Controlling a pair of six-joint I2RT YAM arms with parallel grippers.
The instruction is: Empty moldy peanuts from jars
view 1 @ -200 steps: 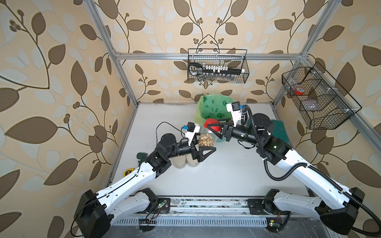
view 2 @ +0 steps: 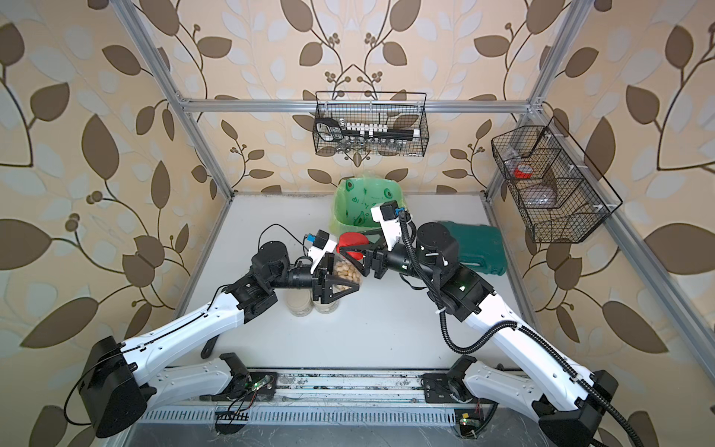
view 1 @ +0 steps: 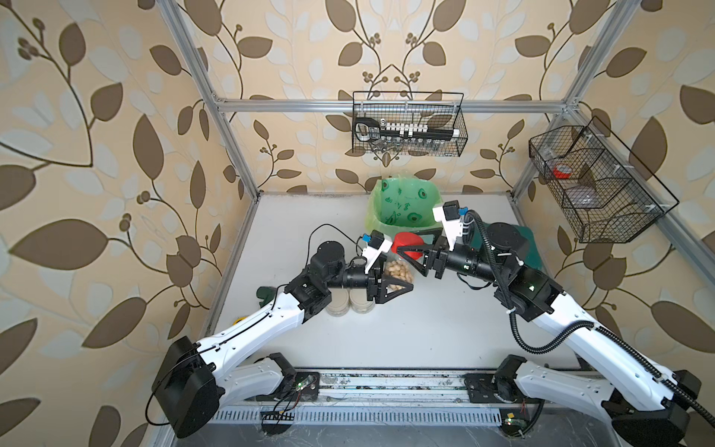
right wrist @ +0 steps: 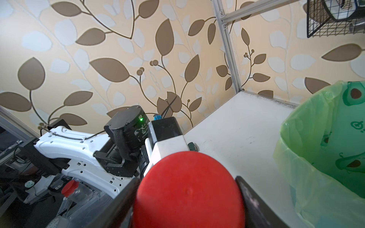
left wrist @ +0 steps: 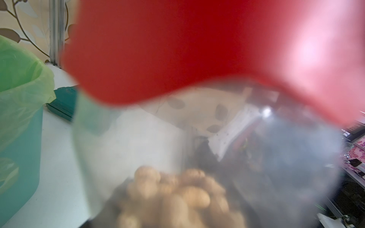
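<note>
A clear jar of peanuts [view 1: 399,272] with a red lid [view 1: 408,239] is held upright between both arms, filling the left wrist view. My left gripper [view 1: 394,283] is around the jar's body; its fingers are mostly hidden in that view. My right gripper [view 1: 412,255] is at the red lid [right wrist: 189,190], which covers much of the space between its blurred fingers in the right wrist view; whether it grips is unclear. Further jars [view 1: 361,299] stand on the table behind the left gripper. A green bag-lined bin [view 1: 402,197] stands behind the held jar.
A teal case [view 2: 473,246] lies at the table's right. Wire baskets [view 1: 409,126] hang on the back and right frame. The white table [view 1: 447,327] is clear at the front middle and back left.
Both arms and the jar have shifted right and slightly toward the front over the last second, with the lid still at the right gripper.
</note>
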